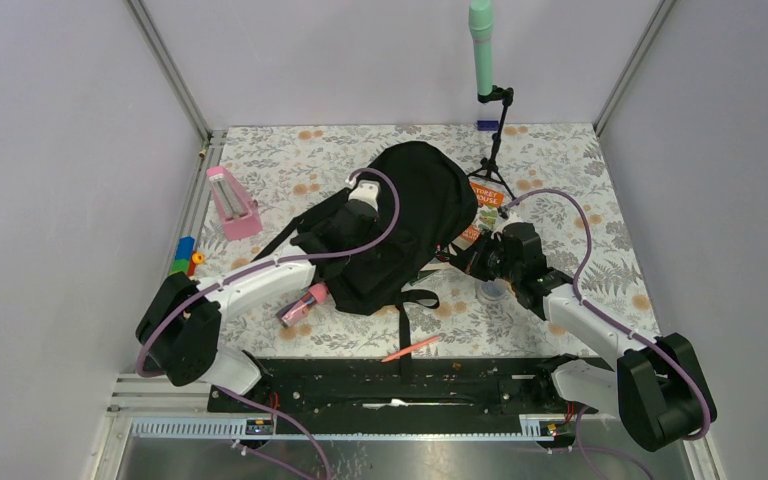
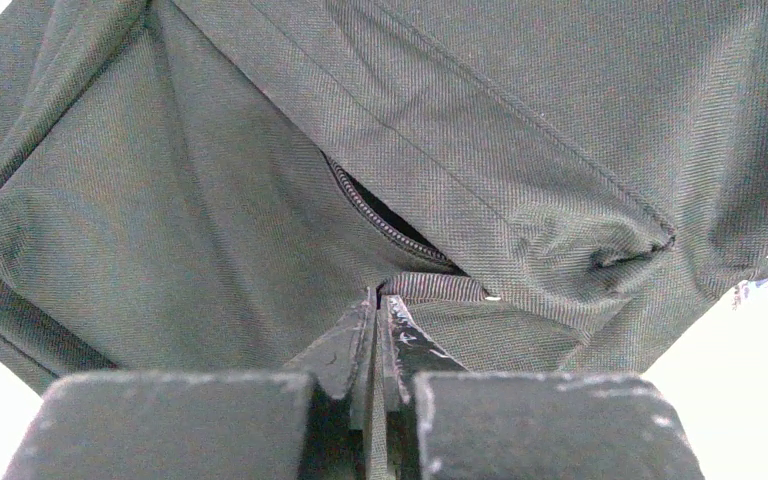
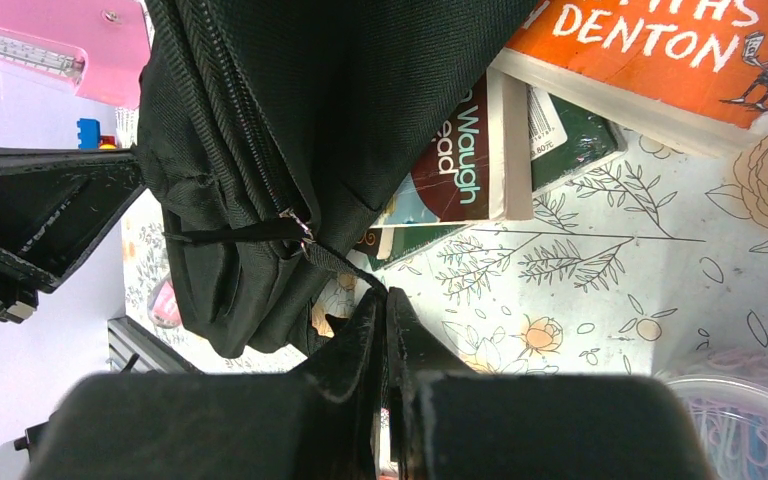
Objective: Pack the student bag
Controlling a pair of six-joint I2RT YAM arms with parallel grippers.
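A black bag (image 1: 420, 180) lies mid-table. My left gripper is shut over it, its tips at a ribbed tape below an open zipper (image 2: 390, 220); I cannot tell that anything is between them. My right gripper is shut beside the bag's right side, where a zip-pull cord (image 3: 335, 262) is pinched between its tips. Books (image 3: 650, 60), orange, brown and green, lie beside and partly under the bag.
A pink case (image 1: 235, 210) and coloured blocks (image 1: 185, 250) sit at the left. A pink pouch (image 1: 300, 307), orange pen (image 1: 410, 348) and clear tub (image 3: 740, 420) lie toward the front. A tripod (image 1: 495, 150) stands behind.
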